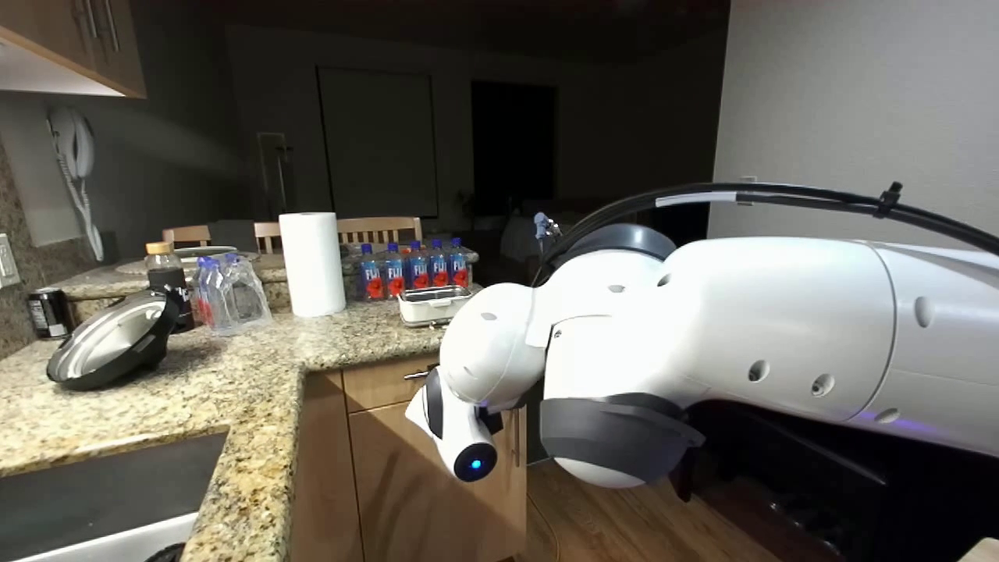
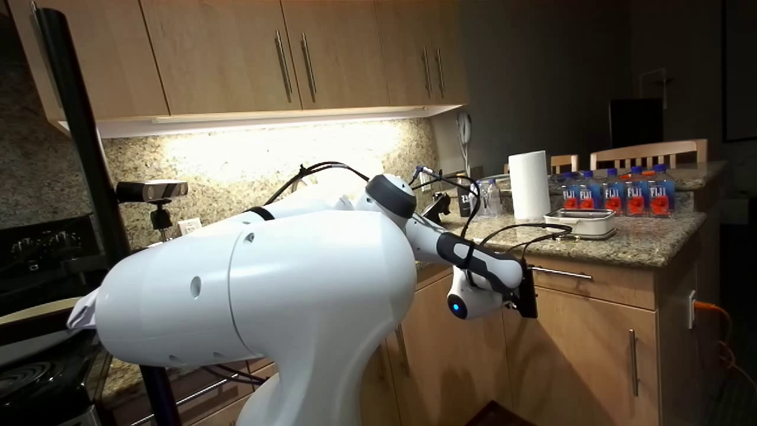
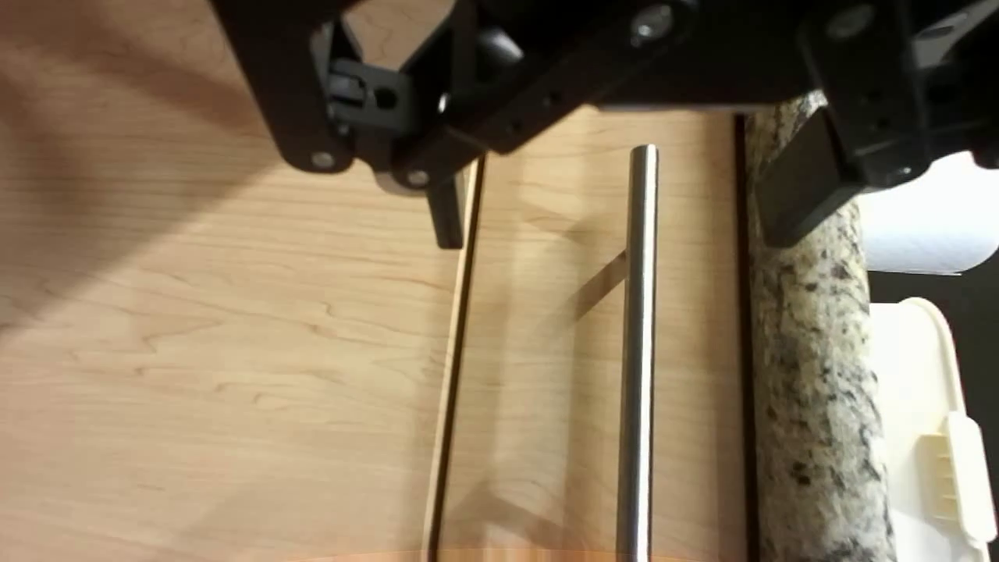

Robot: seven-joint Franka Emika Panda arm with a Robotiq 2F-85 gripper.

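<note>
In the wrist view a slim metal bar handle [image 3: 638, 356] runs along a light wood drawer front [image 3: 534, 403]. My gripper stands open, one finger [image 3: 449, 215] on the cabinet-door side of the bar and the other [image 3: 805, 187] over towards the granite counter edge. The handle's end shows between the two fingers; neither touches it, and the depth between them is hard to tell. From exterior view 2, the drawer handle [image 2: 568, 274] sits just right of my gripper. The arm hides most of the handle in exterior view 1.
Above the drawer, the granite counter [image 2: 639, 245] juts out. On it stand a white lidded container [image 2: 585, 223], a paper towel roll [image 2: 529, 184] and several water bottles [image 2: 614, 191]. Below is a cabinet door [image 2: 575, 341] with its own upright handle [image 2: 633, 362].
</note>
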